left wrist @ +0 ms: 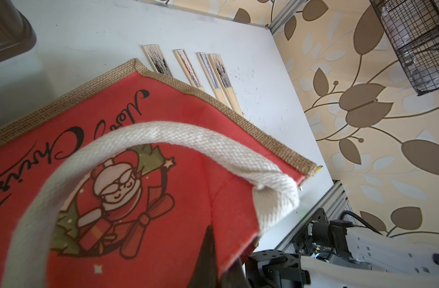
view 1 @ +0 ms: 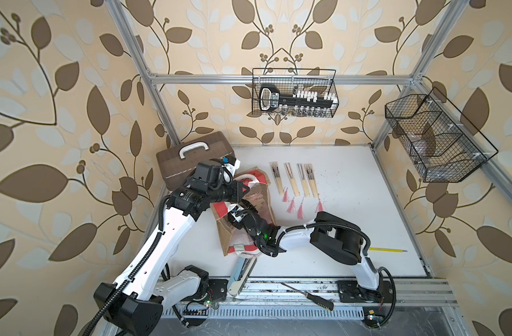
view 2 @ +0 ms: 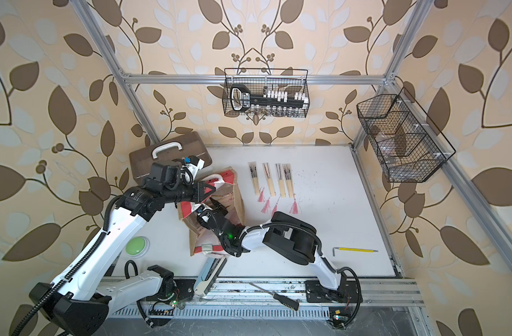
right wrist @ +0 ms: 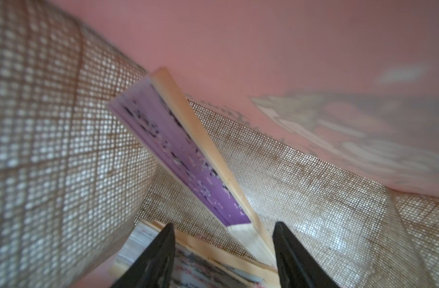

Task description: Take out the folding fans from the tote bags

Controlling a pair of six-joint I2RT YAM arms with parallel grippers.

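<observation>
The tote bag (view 1: 261, 177), red and burlap with white handles, stands with its mouth upward on the table. At its upper rim, my left gripper is shut on the thin red wall of the bag. Inside the bag, my right gripper is open with nothing held. A purple folding fan (right wrist: 185, 153) leans against the burlap ahead of its fingers, its pale lower end near the right fingertip. Below it lie further fans (right wrist: 195, 264), partly hidden by the left finger. Several folding fans (view 1: 304, 179) with pink tassels lie in a row on the table.
A brown case (view 1: 180, 159) with a white handle stands behind the left arm. The boxcutter-like blue-grey tool (view 1: 242, 274) touches the bag's front area. A yellow pencil-like rod (view 2: 355, 249) lies far right; the table's right half is otherwise clear.
</observation>
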